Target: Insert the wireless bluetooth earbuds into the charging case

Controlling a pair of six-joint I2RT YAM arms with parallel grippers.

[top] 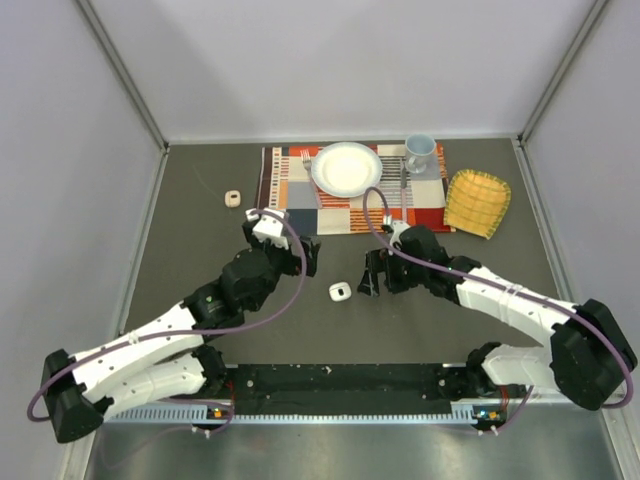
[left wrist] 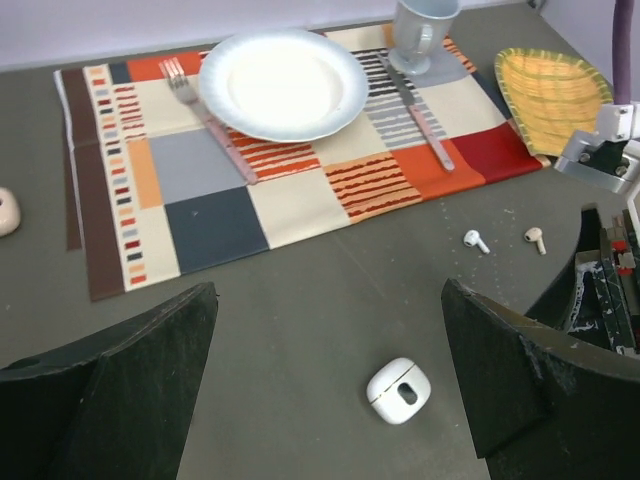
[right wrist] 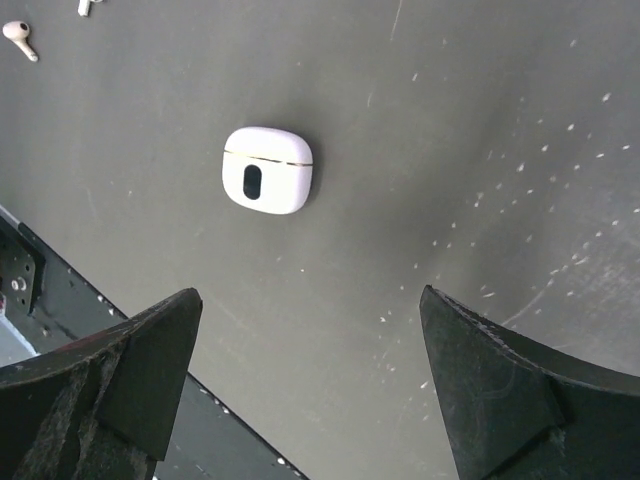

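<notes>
The white charging case (top: pixel 340 291) lies closed on the dark table between the grippers. My left gripper (top: pixel 295 255) hangs left of and above it, open, nothing between its fingers. My right gripper (top: pixel 375 270) is above the table right of the case, its fingers apart with nothing between them, the case (right wrist: pixel 266 175) ahead of them in the right wrist view. Two earbuds lie toward the placemat: a white one (left wrist: pixel 473 239) and a beige one (left wrist: pixel 534 237). The top view hides both behind the right arm.
A striped placemat (top: pixel 300 220) at the back holds a plate (top: pixel 348 168), fork, knife and mug (top: pixel 420 150). A yellow cloth (top: pixel 475 205) is at the right, a small beige object (top: pixel 232 199) at the left. The front table is clear.
</notes>
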